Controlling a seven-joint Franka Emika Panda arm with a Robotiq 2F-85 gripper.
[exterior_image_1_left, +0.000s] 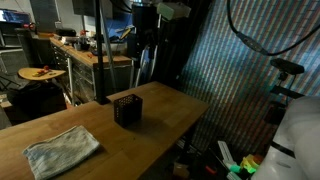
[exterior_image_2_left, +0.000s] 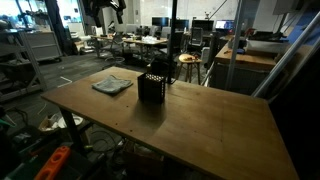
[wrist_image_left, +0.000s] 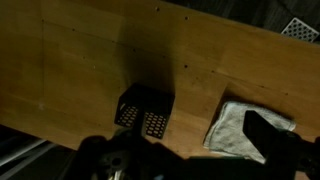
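Observation:
A black mesh holder (exterior_image_1_left: 128, 110) stands upright on the wooden table, also seen as a dark mesh box (exterior_image_2_left: 152, 88) in exterior view 2. A folded light-grey cloth (exterior_image_1_left: 62, 152) lies flat to its left in exterior view 1; the wrist view has this cloth (wrist_image_left: 245, 128) at lower right. High above the table, apart from both things, hangs my gripper (exterior_image_1_left: 146, 44). Its dark fingers spread wide at the bottom of the wrist view, one close to the mesh holder (wrist_image_left: 146, 108) in the picture and one over the cloth's edge. Nothing shows between them; it is open.
Much of the wooden table (exterior_image_2_left: 215, 120) is bare, especially its right side in exterior view 2. A dark vertical post (exterior_image_2_left: 172, 40) rises behind the table. Cables hang near the arm in exterior view 1.

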